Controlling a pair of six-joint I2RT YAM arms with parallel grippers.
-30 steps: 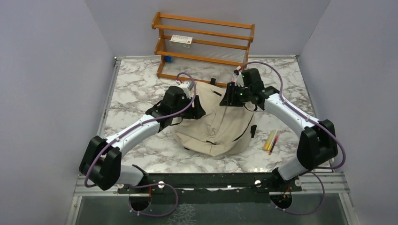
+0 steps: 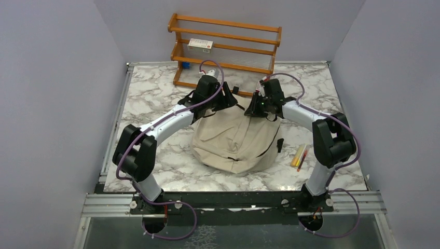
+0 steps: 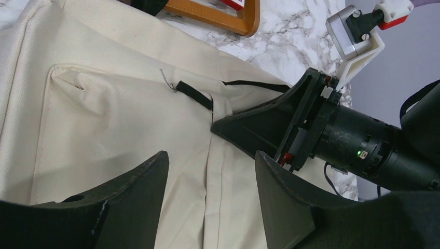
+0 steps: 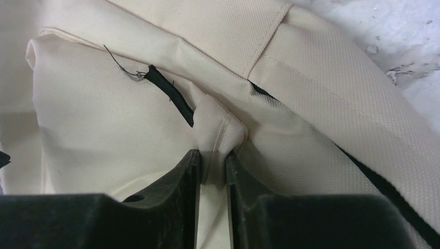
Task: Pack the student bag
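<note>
The beige cloth bag lies flat and wrinkled at the middle of the table. A short black zipper end shows beside a raised fold of its fabric. In the right wrist view this fold runs into the narrow gap between the fingers of my right gripper; how firmly they press on it cannot be told. Over the upper part of the bag, my left gripper stands open, cloth visible between its fingers. The right gripper's dark tip also shows at the same fold in the left wrist view.
A wooden rack stands at the back with a white box on it and a blue item low at its left. Several pencils or pens lie right of the bag. Marble tabletop is clear at the left.
The left gripper has moved up and right over the bag, nearer the right one. The right gripper has shifted slightly left, and its fingers have come closer together at the bag's fold.
</note>
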